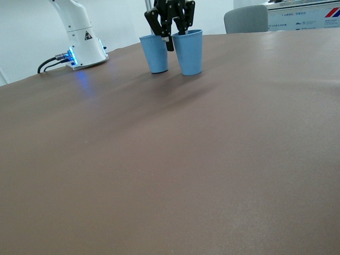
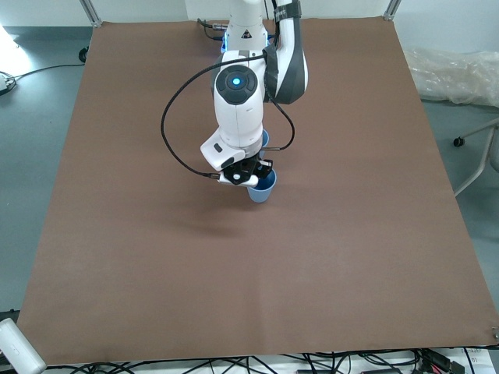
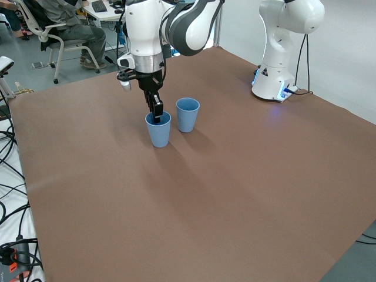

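Note:
Two light blue cups stand on the brown table. My gripper (image 3: 155,108) is over the front cup (image 3: 159,133), its black fingers reaching down into that cup's mouth; the top view shows the same cup (image 1: 188,56) with a finger inside near the rim. Beside it stands the other cup (image 3: 187,117), also seen in the top view (image 1: 154,56). In the left view the arm hides much of one cup, and the nearer cup (image 2: 260,193) shows below the gripper. Whether the fingers are closed on the cup's wall is not clear.
The brown table (image 2: 249,273) is bare around the cups. My white arm base (image 3: 267,85) stands at the table's edge in the right view. Cables run along the table's outer edges.

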